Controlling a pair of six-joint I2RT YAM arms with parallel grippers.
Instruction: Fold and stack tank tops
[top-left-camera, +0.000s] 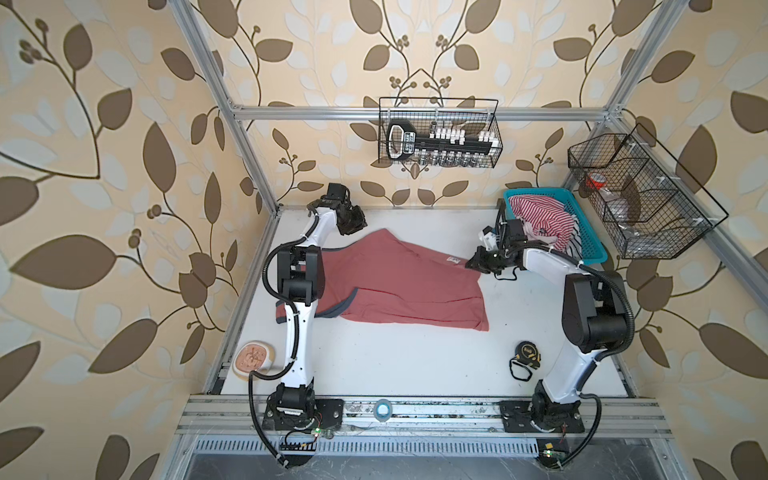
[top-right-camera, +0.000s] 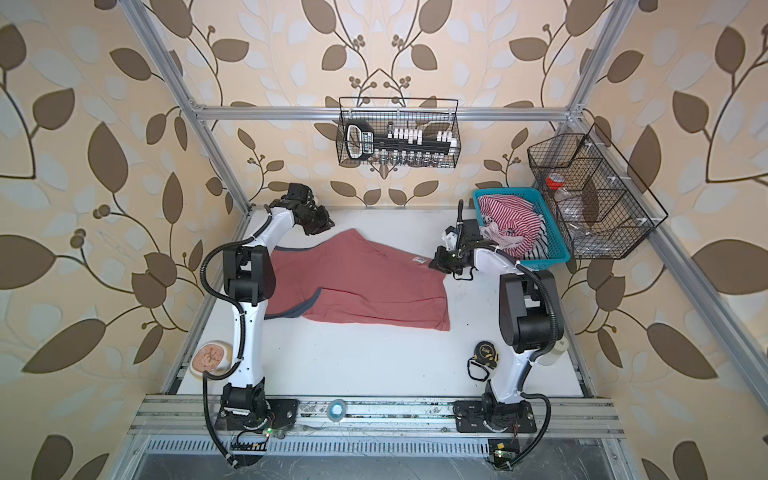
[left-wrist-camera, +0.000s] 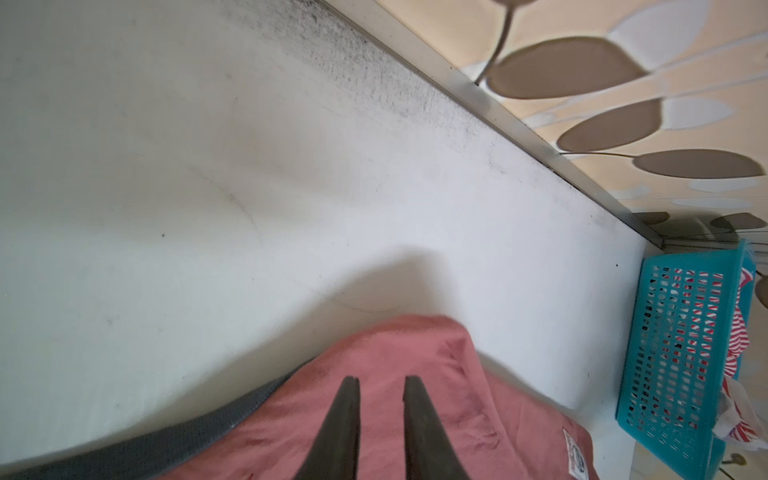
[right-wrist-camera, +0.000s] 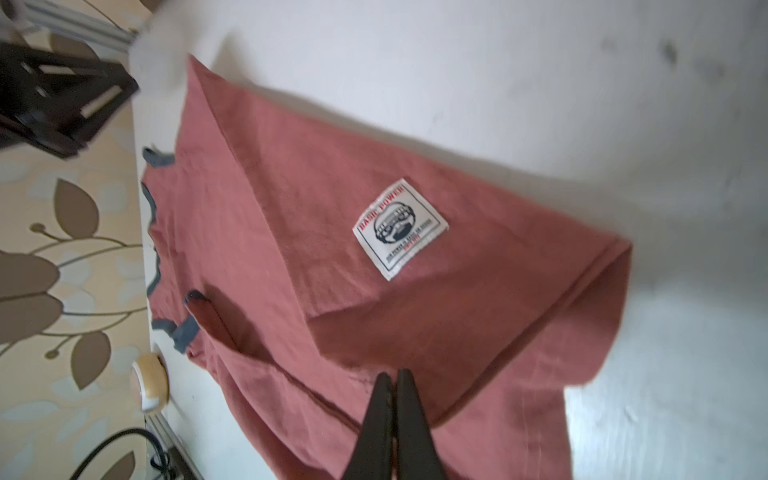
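Note:
A red tank top (top-left-camera: 400, 276) with dark grey trim is spread across the table, its right back part folded over toward the front. A white label (right-wrist-camera: 400, 228) shows on the folded layer. My right gripper is shut on the fabric at the edge of this fold; the pinched cloth itself is mostly hidden by the fingers. At the back left corner of the garment, my left gripper is open, with a gap between its fingers. It stands above the cloth's raised corner and does not grip it.
A teal basket (top-left-camera: 593, 232) with striped clothes stands at the back right, close to my right arm. A black tape measure (top-left-camera: 527, 353) lies at the front right and a beige round object (top-left-camera: 253, 359) at the front left. Bare table extends along the front.

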